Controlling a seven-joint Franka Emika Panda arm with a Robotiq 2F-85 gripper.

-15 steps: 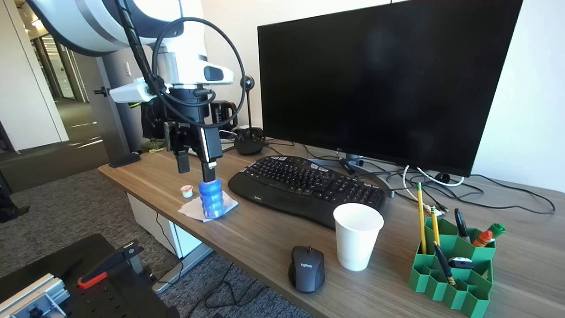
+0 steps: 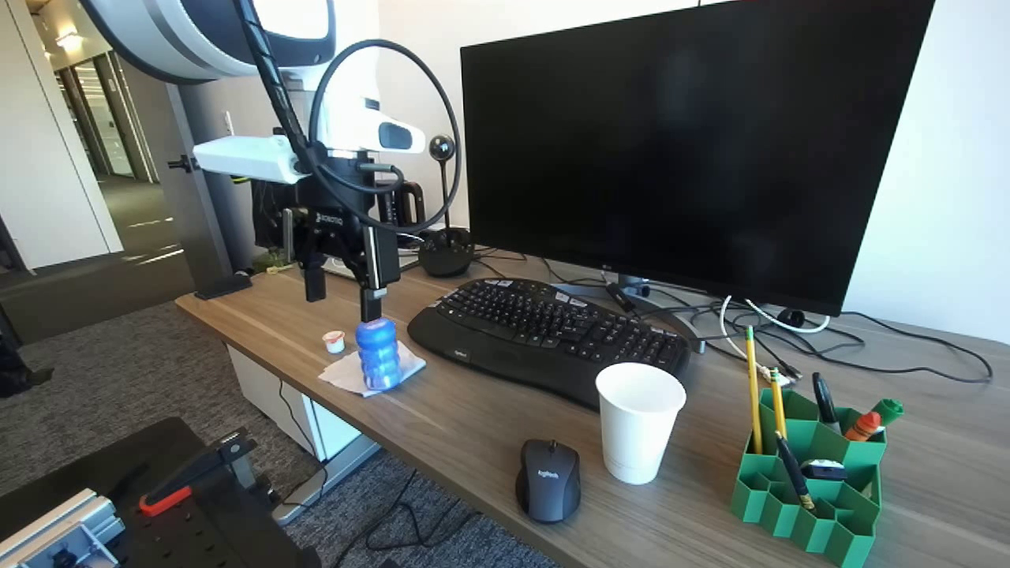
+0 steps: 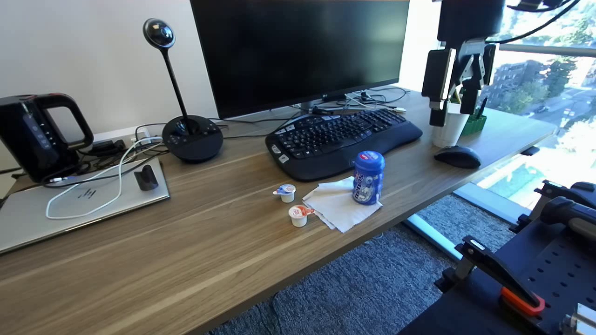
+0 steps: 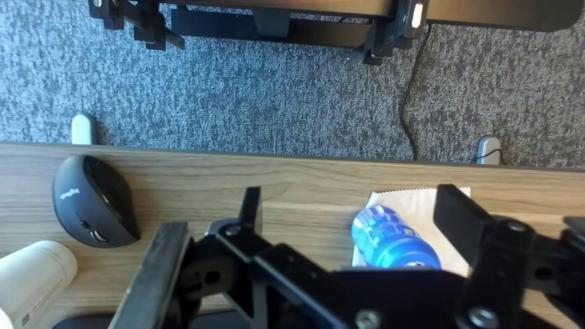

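Observation:
My gripper (image 2: pixel 342 294) hangs over the desk, open, with nothing between its fingers. A blue ribbed bottle (image 3: pixel 368 179) with a label and blue lid stands upright on a white napkin (image 3: pixel 330 204). In the wrist view the bottle (image 4: pixel 391 239) shows below the gap between the fingers, nearer the right-hand one, with its lower part of the picture cut off by the gripper's body. In exterior view 1 one fingertip overlaps the air just above the bottle's lid (image 2: pixel 375 331); contact is not evident. The second exterior view puts the gripper (image 3: pixel 453 108) high, in front of the white cup.
Two small creamer cups, one with a blue lid (image 3: pixel 286 192) and one with a red lid (image 3: pixel 299 215), sit beside the napkin. A keyboard (image 2: pixel 554 331), mouse (image 2: pixel 549 481), white paper cup (image 2: pixel 636 426) and green pen holder (image 2: pixel 757 497) occupy the desk, with a monitor (image 2: pixel 682 161) behind.
The arm has risen slightly and turned a little. Its fingertips appear a bit higher and farther apart in exterior view 1. The bottle and the other desk items have stayed put.

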